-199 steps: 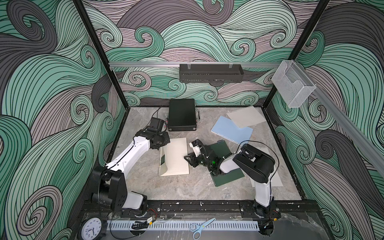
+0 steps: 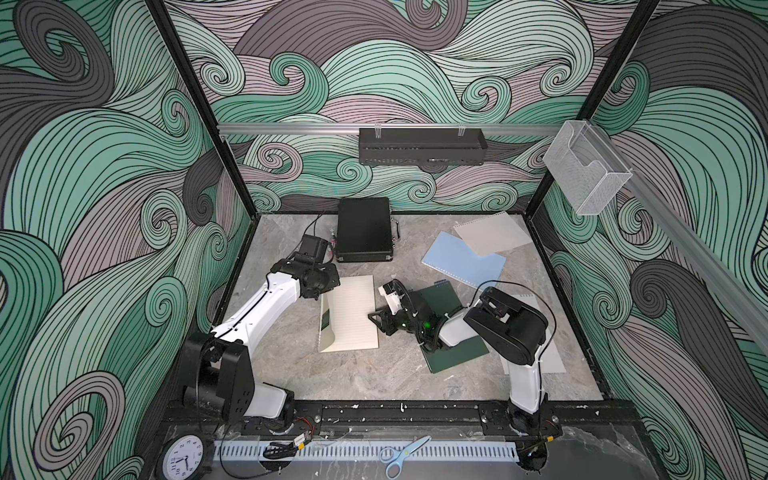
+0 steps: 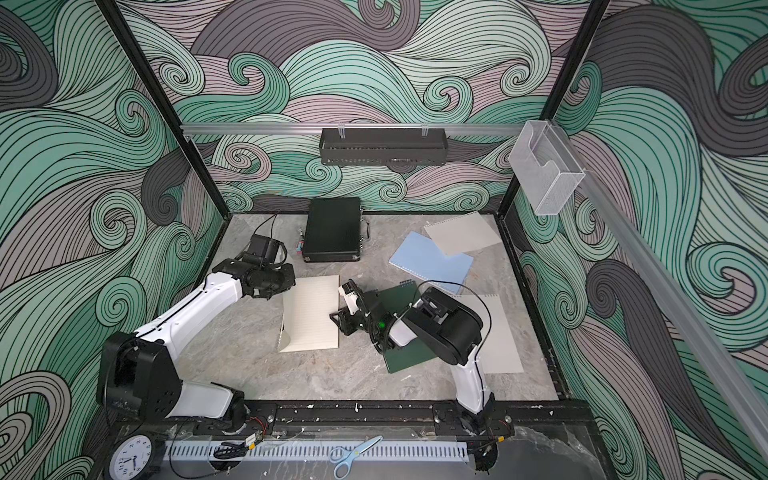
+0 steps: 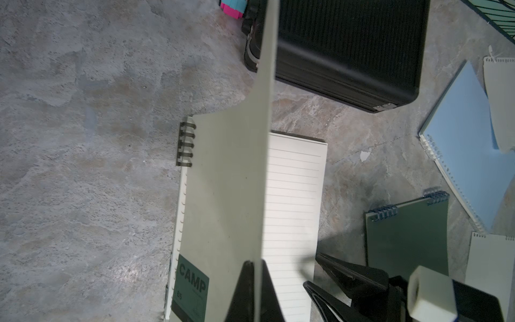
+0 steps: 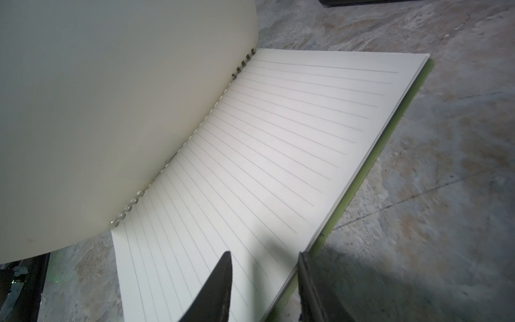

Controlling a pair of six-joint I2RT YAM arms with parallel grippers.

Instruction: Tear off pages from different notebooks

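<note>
A spiral notebook lies on the table with its lined page facing up. My left gripper is shut on the edge of its front cover, which stands raised and bent; its CAMP label shows in the left wrist view. At the page's free right edge, my right gripper is open, with that edge running between its fingers in the right wrist view. Whether the fingers touch the paper, I cannot tell. A green back shows under the pages. Under the right arm lies a dark green notebook.
Behind the notebook stands a black case. At the back right, a blue notebook is partly covered by a loose sheet. Another sheet lies at the right. Bare table stretches in front of the notebook.
</note>
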